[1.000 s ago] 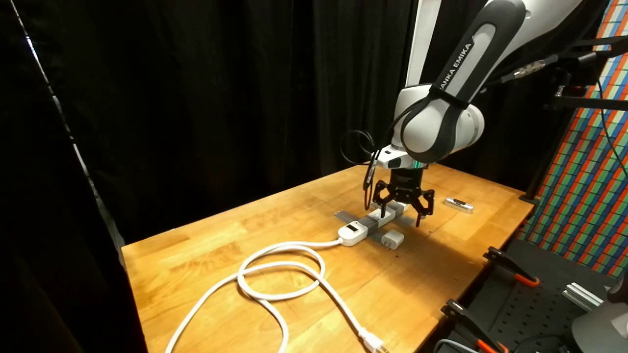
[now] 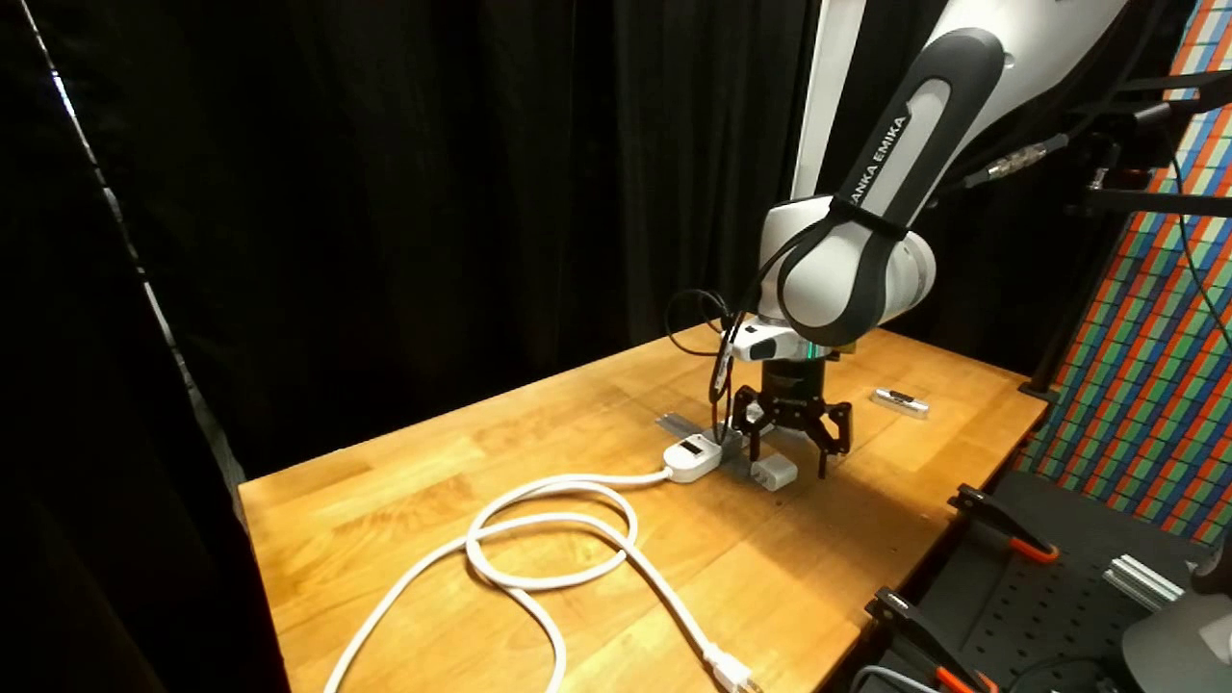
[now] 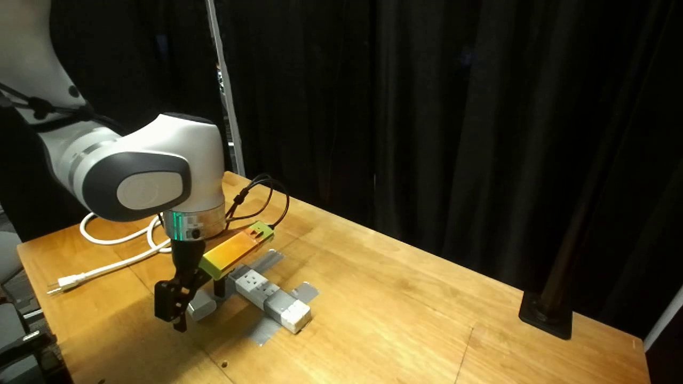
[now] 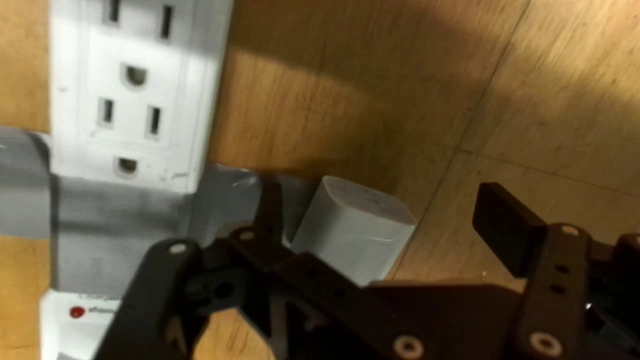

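A small white block-shaped charger (image 2: 774, 472) lies on the wooden table, beside the taped-down power strip (image 3: 256, 286). My gripper (image 2: 788, 458) is low over the table, open, with its fingers on either side of the charger. In the wrist view the charger (image 4: 354, 231) sits between the fingers, nearer the left fingertip (image 4: 273, 207); a wide gap separates it from the right fingertip (image 4: 501, 225). Part of the charger is hidden behind the gripper's linkage. Whether the left finger touches it, I cannot tell. The strip's white outlets (image 4: 135, 90) are free of plugs at upper left.
Grey tape (image 3: 262, 330) holds the strip to the table. Its white cord (image 2: 554, 583) loops across the front left. A small white object (image 2: 901, 402) rests at the right. Clamps (image 2: 999, 520) grip the near table edge.
My gripper has come down toward the table around the charger and now covers much of the power strip in exterior view 1. The charger appears very slightly shifted or turned.
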